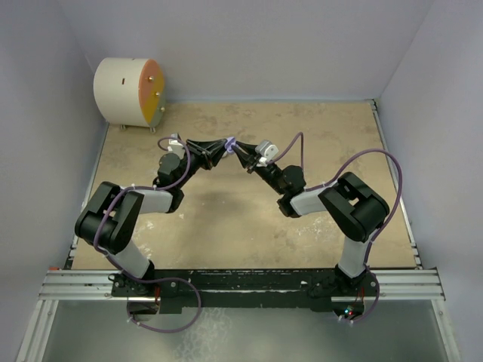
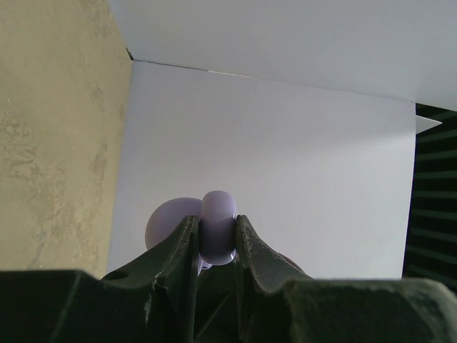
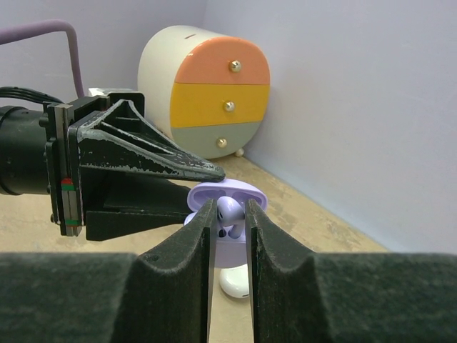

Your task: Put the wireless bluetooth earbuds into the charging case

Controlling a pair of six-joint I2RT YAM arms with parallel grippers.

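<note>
The lavender charging case [image 3: 227, 191] is held in my left gripper, lid raised, seen facing the right wrist camera. My right gripper is at the case's opening, its fingertips around a lavender earbud piece; whether they close on it is unclear. Both grippers meet near the middle of the top view, around the case [image 1: 230, 145]. In the left wrist view the case's back shows between and behind the left fingertips.
A white rounded object [image 3: 234, 282] lies on the table beneath the case. A cylindrical cabinet with coloured drawers [image 1: 128, 92] stands at the back left. The table's right and front areas are clear.
</note>
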